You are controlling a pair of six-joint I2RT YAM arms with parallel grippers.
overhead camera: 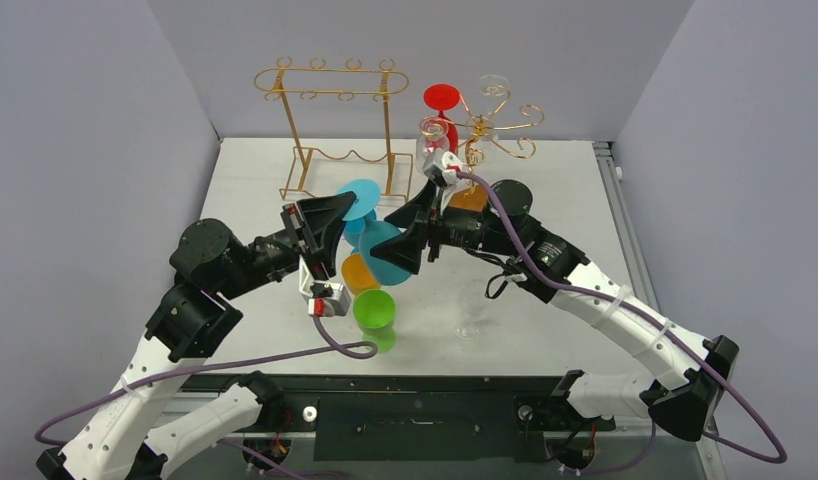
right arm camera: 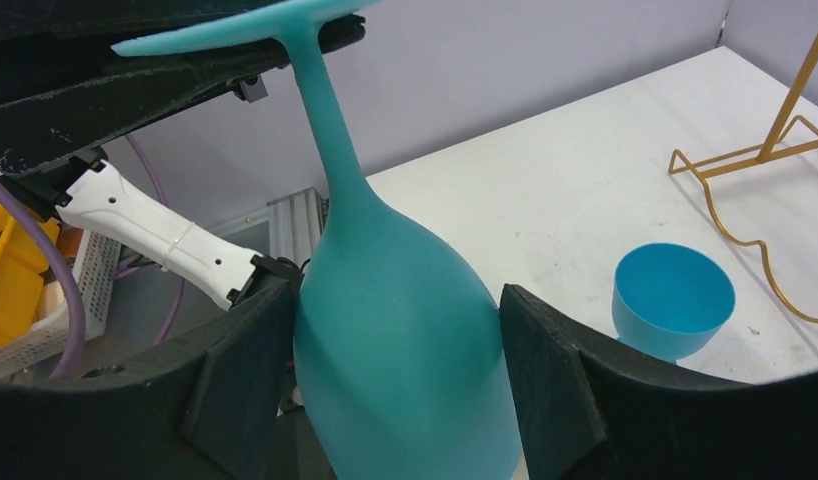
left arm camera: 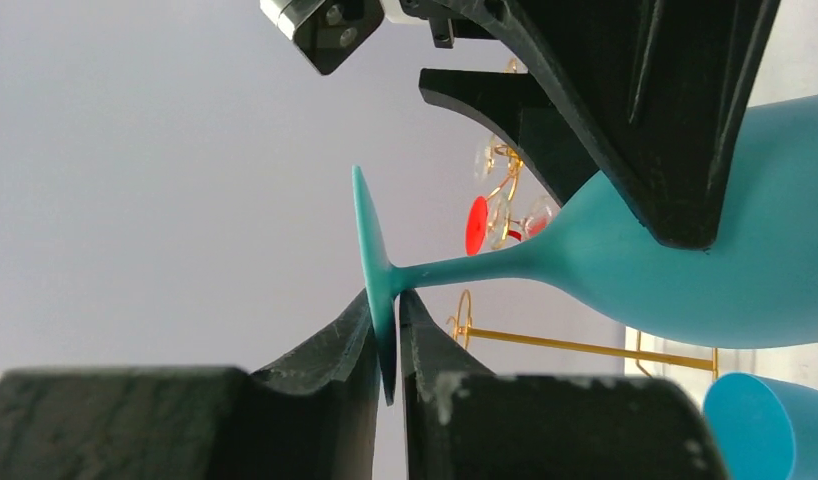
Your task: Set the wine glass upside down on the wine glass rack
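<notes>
The teal wine glass [overhead camera: 390,272] is held above the table between the two arms, tilted, with its foot toward the left arm. In the left wrist view my left gripper is shut on the glass's thin foot, close to the stem. My right gripper [overhead camera: 385,234] has its fingers parted around the bowl. The right wrist view shows its fingers [right arm camera: 555,380] against both sides of the teal bowl [right arm camera: 405,340]. The rim lies outside that view. The gold wine glass rack [overhead camera: 388,140] stands empty at the back left.
Blue [right arm camera: 675,285], orange [overhead camera: 359,272] and green [overhead camera: 375,312] glasses stand near the held one. A clear glass [overhead camera: 468,320] is at the front right. Behind, a second gold rack [overhead camera: 482,127] carries red and clear glasses. The table's right side is otherwise clear.
</notes>
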